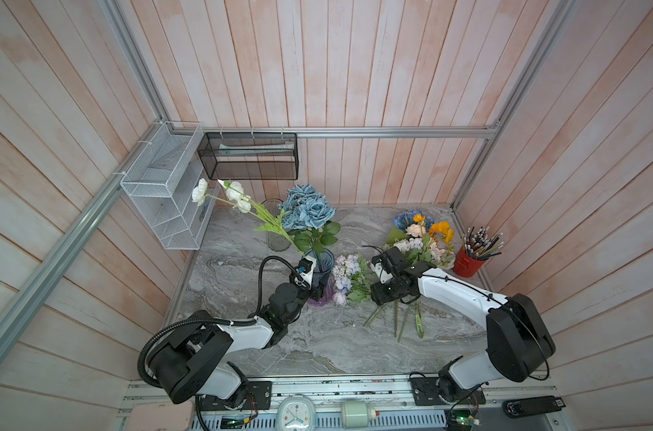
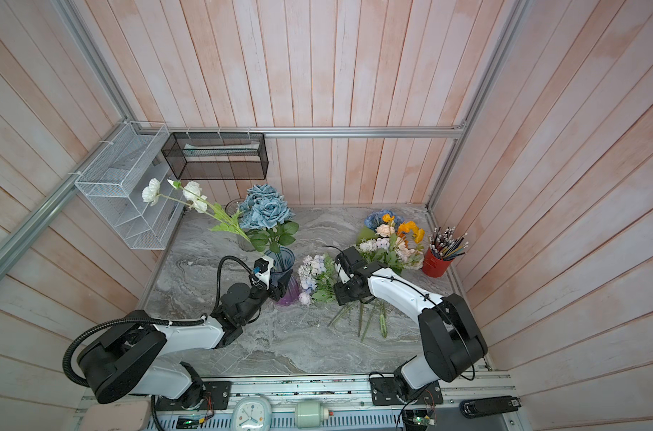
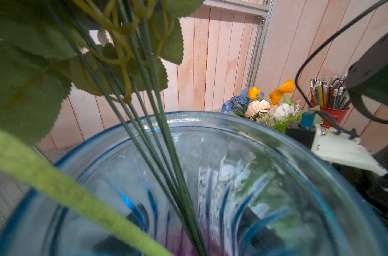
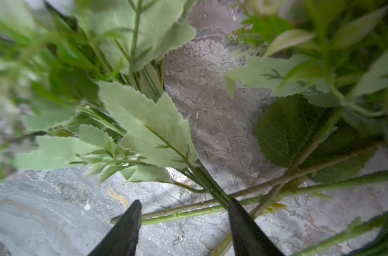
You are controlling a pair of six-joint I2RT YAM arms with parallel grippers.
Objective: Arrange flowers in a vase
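Note:
My left gripper is shut on the blue-to-purple glass vase; its dark fingers show through the glass on either side of the neck. Inside stand the blue roses and a white-flowered stem leaning out to the left. The lilac hydrangea bunch lies on the table just right of the vase. Above its stems, my right gripper is open. The thin green stems run down to its right finger, with nothing clearly clasped.
More flowers lie at the right, their stems crossing under my right gripper. To the right of them is a red pencil cup. A white wire rack stands at the left. The front of the table is bare.

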